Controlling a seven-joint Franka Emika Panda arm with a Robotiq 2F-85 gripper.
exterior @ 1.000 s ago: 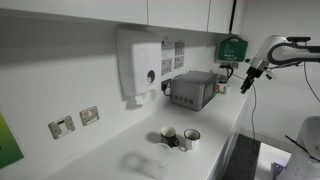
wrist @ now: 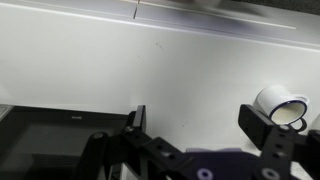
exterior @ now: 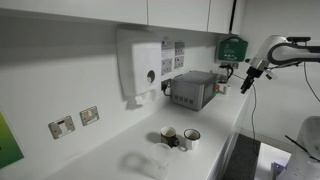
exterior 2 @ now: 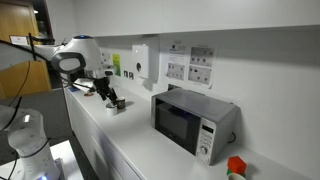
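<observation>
My gripper is open in the wrist view, its two dark fingers wide apart with only white counter behind the gap. To its right lies a white mug with a dark rim [wrist: 283, 104], clear of the fingers. In exterior view 1 the gripper [exterior: 251, 78] hangs at the far right, well off the counter. A white mug [exterior: 192, 141] and a darker mug [exterior: 169, 136] stand side by side on the counter there. Exterior view 2 has the gripper [exterior 2: 103, 88] above the white mug [exterior 2: 112, 110].
A microwave [exterior 2: 188, 122] stands on the counter against the wall. Near it are a red object [exterior 2: 236, 164] and a green-rimmed one at the frame edge. A clear container [exterior: 158, 157] sits at the near counter end. The counter [exterior 2: 145, 150] before the microwave is bare.
</observation>
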